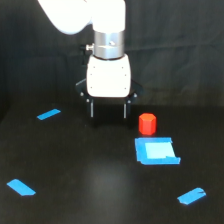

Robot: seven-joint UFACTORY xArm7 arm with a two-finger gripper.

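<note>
A small red block [147,124] stands on the dark table, right of centre. Just in front of it lies a blue square [143,149] with a white patch [159,150] in its middle. My gripper [109,111] hangs pointing down to the left of the red block, its two dark fingers wide apart. Nothing shows between them. My gripper is upright, and its right finger is a short way from the block, not visibly touching it.
Strips of blue tape lie at the back left [48,114], the front left [20,187] and the front right [192,196]. The dark table [90,180] is otherwise bare, and a black curtain [180,55] hangs behind.
</note>
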